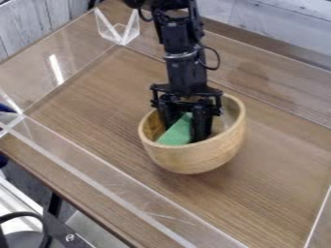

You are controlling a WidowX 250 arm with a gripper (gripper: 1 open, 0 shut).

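A wooden bowl (200, 155) stands on the table (91, 145) near the middle. The black gripper (192, 124) reaches down from the top into it, its lower end inside the bowl. A green object (173, 133) lies in the bowl between and behind the dark fingers, partly hidden by them. The fingers look closed around the green object, though the fingertips are hard to make out.
A white wire-like stand (119, 29) is at the top left. Cables and a dark frame lie at the lower left edge. The table is clear around the bowl, especially to the right and lower right.
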